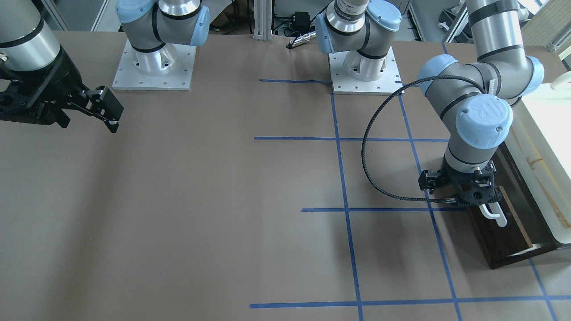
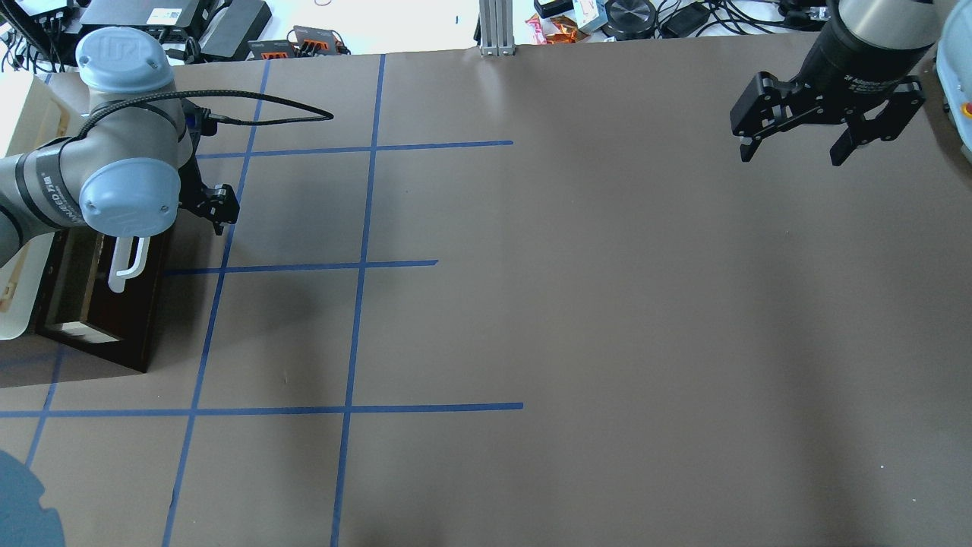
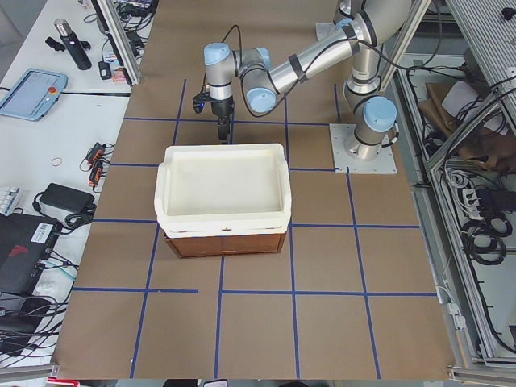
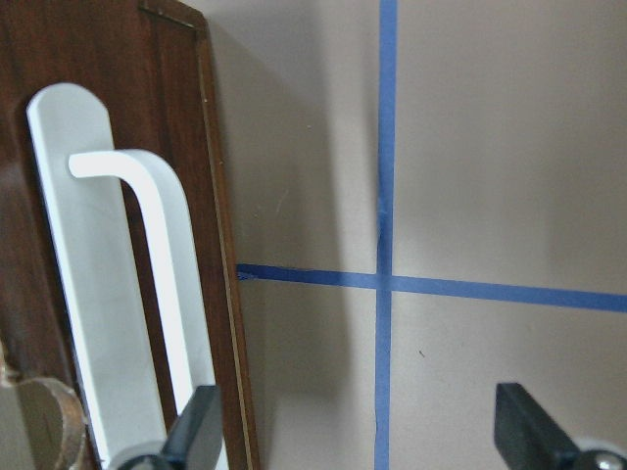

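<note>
My gripper [image 1: 459, 184] hangs low over a dark wooden box [image 1: 500, 240], at its side facing the open table. A white hook-shaped handle [image 2: 127, 264] on that box shows beneath the gripper. In the left wrist view the handle [image 4: 171, 264] lies along the left on the brown wood [image 4: 167, 69]. The two fingers stand wide apart at the bottom edge, the left one over the handle's lower part, the other over the taped table. The gripper is open; whether it touches the handle I cannot tell.
A white tray [image 3: 223, 193] rests on top of the box. Another arm with a black gripper [image 2: 825, 109] hangs across the table, and more arms are mounted along one edge. The middle of the taped table is clear.
</note>
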